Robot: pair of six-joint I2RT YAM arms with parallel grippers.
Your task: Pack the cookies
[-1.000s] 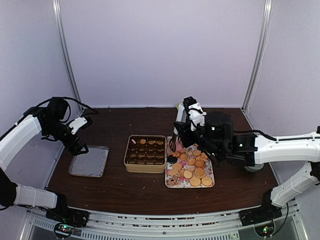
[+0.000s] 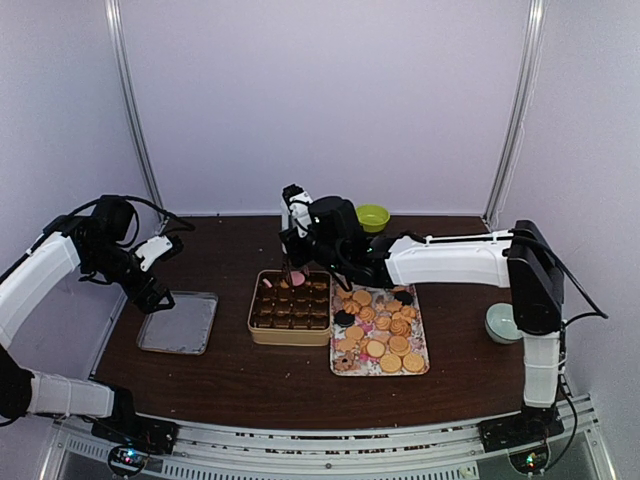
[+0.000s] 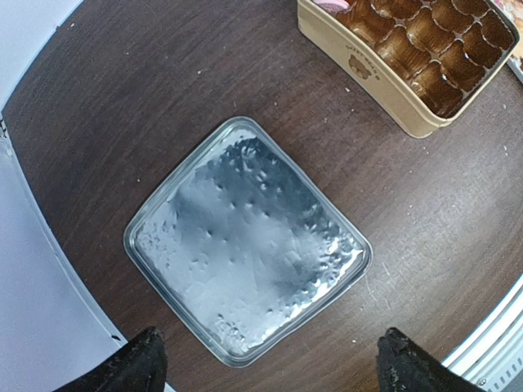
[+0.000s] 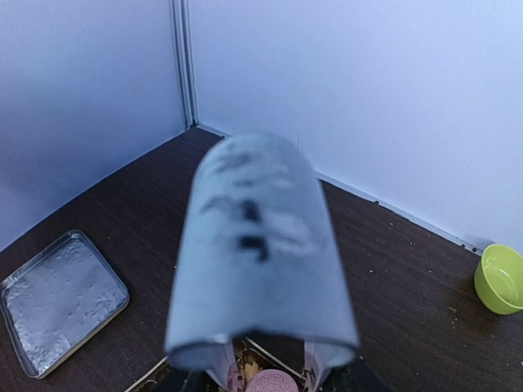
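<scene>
The tan box (image 2: 290, 338) with brown compartments stands mid-table. Small cookies lie in its far row. A round pink cookie (image 2: 298, 278) is at the box's far edge, below my right gripper (image 2: 292, 268). Seen from the right wrist, the pink cookie (image 4: 272, 381) lies between the parted fingers, with a narrow gap on each side. Whether it rests in a compartment is hidden. Over at the left, my left gripper (image 2: 158, 300) hangs open and empty above a shallow shiny tray or lid (image 3: 245, 245). The cookie tray (image 2: 380, 372) right of the box carries many cookies.
A green bowl (image 2: 373, 217) stands at the back and a pale bowl (image 2: 504, 323) at the right. My right forearm spans the space above the cookie tray's far end. Bare table (image 2: 270, 385) lies in front of the box.
From above the cookie tray, my right gripper has swung left with the pink cookie and come down over the box's far part. Its fingers now stand apart. The left arm is still.
</scene>
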